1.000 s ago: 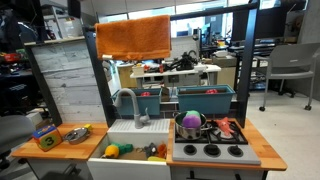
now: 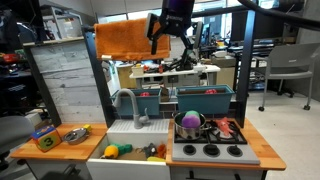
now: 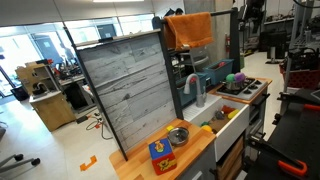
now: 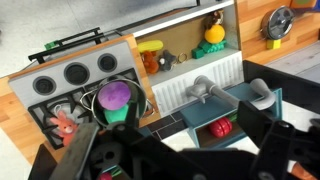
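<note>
My gripper [image 2: 170, 46] hangs high above the toy kitchen, in front of the right part of an orange towel [image 2: 120, 38]. Its two dark fingers stand apart with nothing between them. Below, a metal pot [image 4: 114, 114] holding a purple item [image 4: 114, 95] sits on the stove [image 2: 213, 151]. Beside the pot lies a reddish toy [image 2: 225, 129]. Several toys, among them a yellow one [image 4: 151, 46] and a green one [image 2: 125, 149], lie in the white sink [image 2: 98, 168]. In exterior view 2 the gripper is small, near the upper right.
Two teal baskets [image 2: 204, 102] with red items hang behind the counter. A grey faucet [image 2: 130, 103] rises behind the sink. On the left counter are a metal bowl [image 3: 178, 137] and a colourful box [image 3: 162, 155]. The black rail [image 2: 215, 12] crosses near the arm.
The arm has swung from the upper left to the right, past the towel, with its fingers still apart. Towel, pot and toys look unmoved.
</note>
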